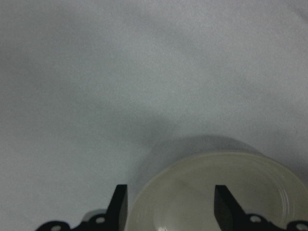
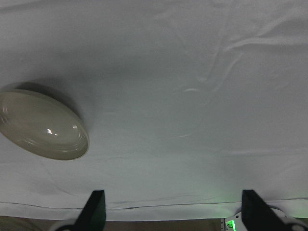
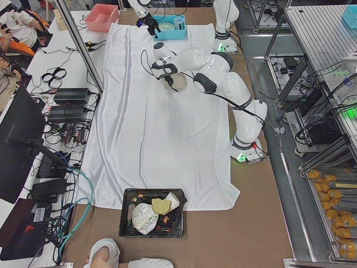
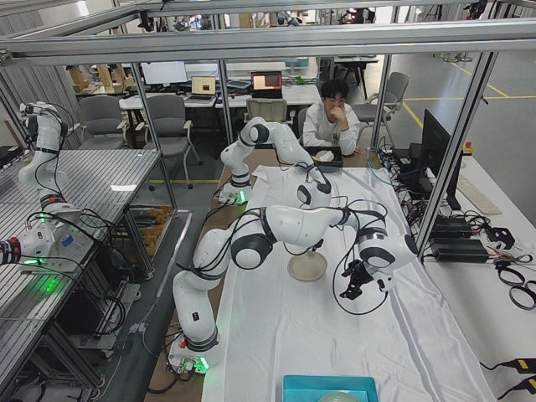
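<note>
A shallow beige plate (image 3: 179,84) (image 4: 307,268) (image 1: 192,192) (image 2: 41,126) lies on the white cloth. My left gripper (image 3: 169,82) is open just above it, one finger by the rim and the other over the plate, with nothing held. My right gripper (image 4: 357,280) is also open and empty, held above the cloth away from the plate, toward the blue tub.
A blue tub (image 3: 169,34) (image 4: 329,385) with dishes sits at one end of the cloth, a black tray (image 3: 152,231) with food items at the other. A pink bin (image 3: 102,17) stands on the side table. Much of the cloth is clear.
</note>
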